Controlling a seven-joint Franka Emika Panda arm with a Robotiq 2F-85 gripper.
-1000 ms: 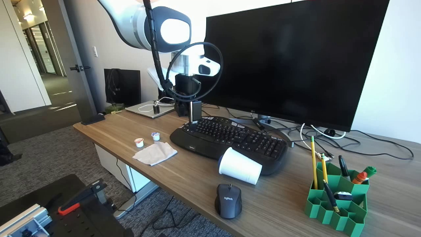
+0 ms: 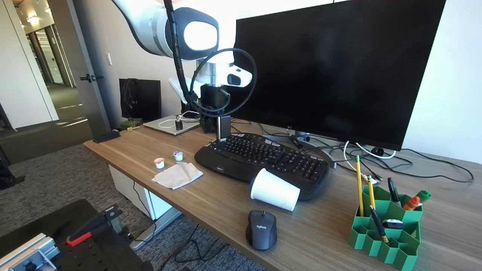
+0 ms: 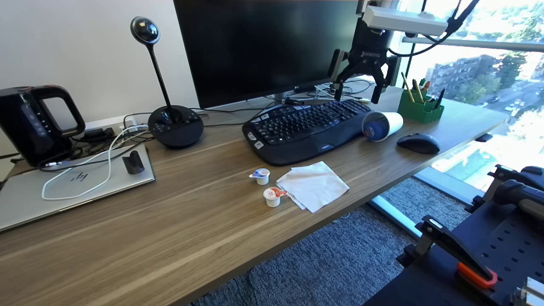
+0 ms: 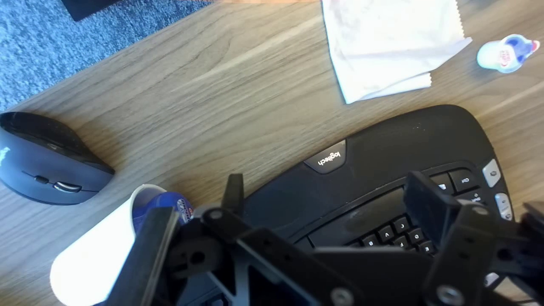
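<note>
My gripper (image 3: pixel 358 97) stands open above the keyboard (image 3: pixel 306 127), with nothing held between its fingers. A white cup (image 2: pixel 274 189) lies on its side against the keyboard's edge. Something blue (image 3: pixel 376 129) shows inside the cup's mouth; in the wrist view the cup (image 4: pixel 97 250) is at lower left, partly covered by a finger. A folded napkin (image 3: pixel 315 184) rests flat on the desk. Two small creamer cups, one with a blue lid (image 3: pixel 261 176) and one with an orange lid (image 3: pixel 273 196), stand beside it.
A dark mouse (image 2: pixel 261 229) sits near the front edge, by the cup. The green pen holder (image 3: pixel 420 109) is beyond the cup. Behind the keyboard rise a large monitor (image 2: pixel 334 67) and loose cables. Left of the creamers, the desk (image 3: pixel 204 224) holds a closed laptop with a cable on it and a black kettle.
</note>
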